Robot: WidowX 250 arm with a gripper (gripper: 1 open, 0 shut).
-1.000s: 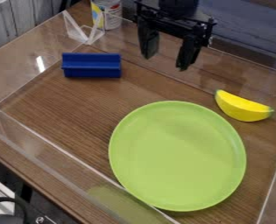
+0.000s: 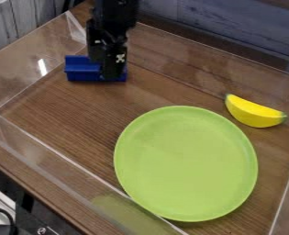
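Observation:
My dark gripper [image 2: 107, 57] is lowered at the upper left, directly over the blue block [image 2: 81, 73], covering much of it. Its fingers are open; whether the block lies between them is hard to tell. A green plate [image 2: 184, 165] fills the lower middle. A yellow banana [image 2: 253, 112] lies to the right of the plate's upper edge.
The wooden table [image 2: 67, 124] is clear left of the plate and in the upper middle. Clear walls or edges border it at left and lower left. A pale translucent object stands behind the gripper, partly hidden.
My gripper has swung left from the upper middle and come over the blue block, turning as it moved. The plate and banana have not moved.

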